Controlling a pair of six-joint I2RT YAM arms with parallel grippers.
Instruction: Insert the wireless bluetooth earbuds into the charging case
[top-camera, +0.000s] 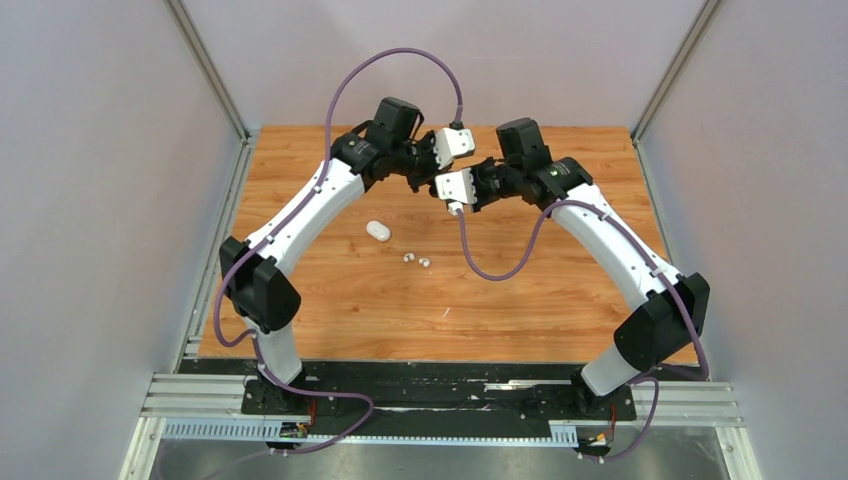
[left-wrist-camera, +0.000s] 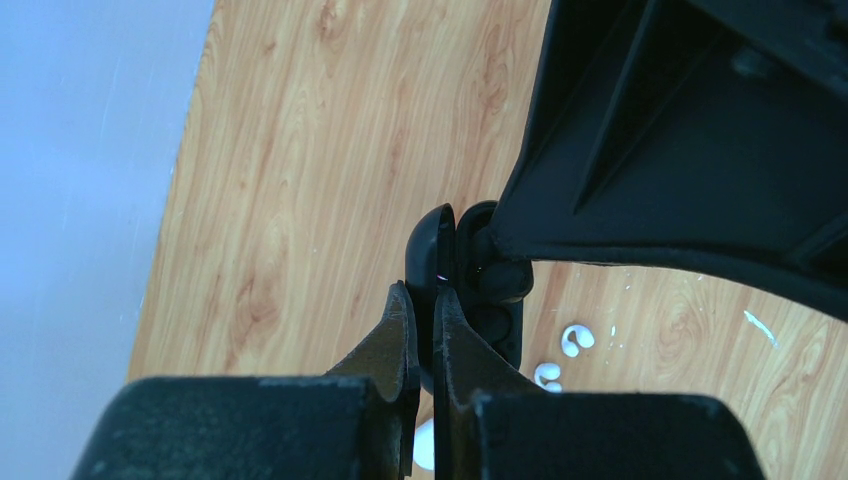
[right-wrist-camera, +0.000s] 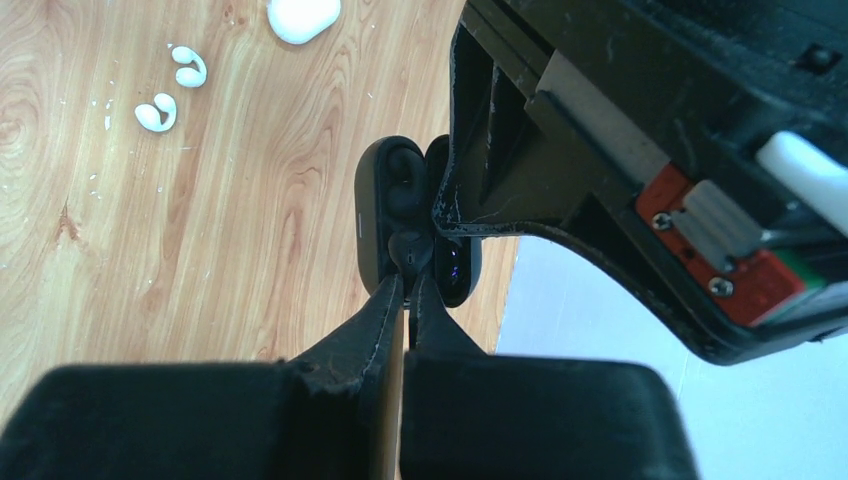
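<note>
A black charging case (right-wrist-camera: 378, 215) is up between my two grippers, its inside with earbud wells facing the right wrist view. My left gripper is shut at the case, its fingertips over it; whether it grips it is unclear. My right gripper is also shut, its tips against the case. Two white earbuds (top-camera: 408, 257) (top-camera: 425, 262) lie on the wooden table below, also in both wrist views.
A white rounded object (top-camera: 378, 230) lies left of the earbuds. The front half of the wooden table (top-camera: 500, 320) is clear apart from small scraps. Both arms meet over the back middle.
</note>
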